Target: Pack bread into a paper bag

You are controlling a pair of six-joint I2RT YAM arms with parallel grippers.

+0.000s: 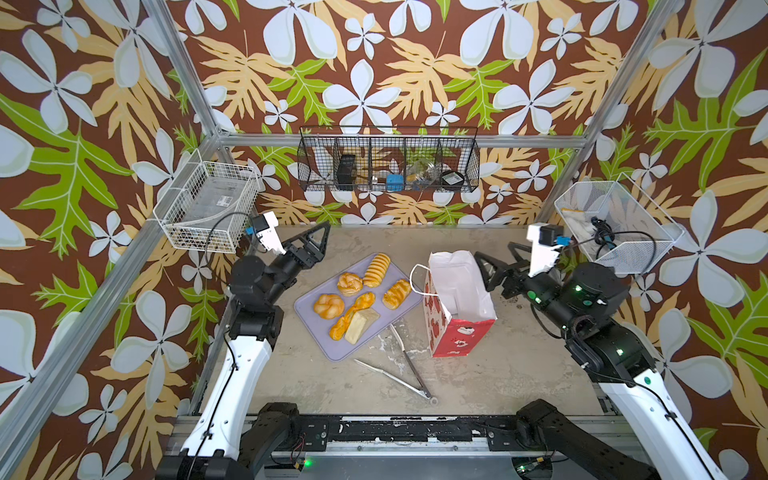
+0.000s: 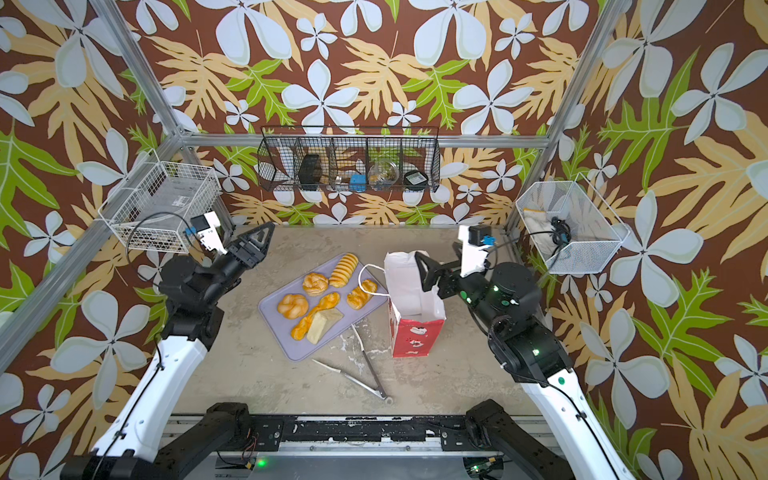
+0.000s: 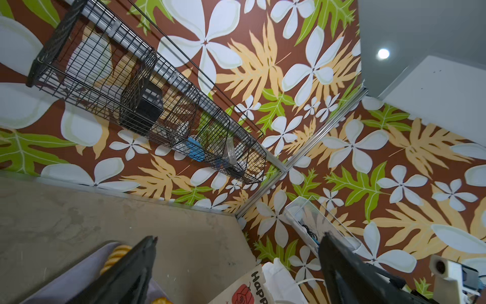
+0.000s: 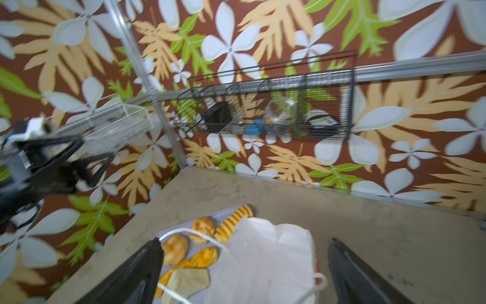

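Note:
On the lilac tray (image 1: 324,344) lie several breads: a striped loaf (image 1: 376,270), a round bun (image 1: 349,283), a knotted bun (image 1: 329,305), a braided bread (image 1: 396,293), a long twist (image 1: 340,323) and a pale loaf (image 1: 361,326). The red and white paper bag (image 1: 462,337) stands upright right of the tray, top open, white inside. Beside the bag's upper right edge is my right gripper (image 1: 483,272), open and empty; whether it touches the bag I cannot tell. My left gripper (image 1: 325,240) hangs behind the tray's left part, fingers apart, nothing between them.
Metal tongs (image 1: 412,372) lie spread on the table in front of the tray and bag. One white bag handle (image 1: 413,280) sticks out toward the tray. A black wire basket (image 1: 388,164) hangs at the back wall. Bare table lies behind the tray.

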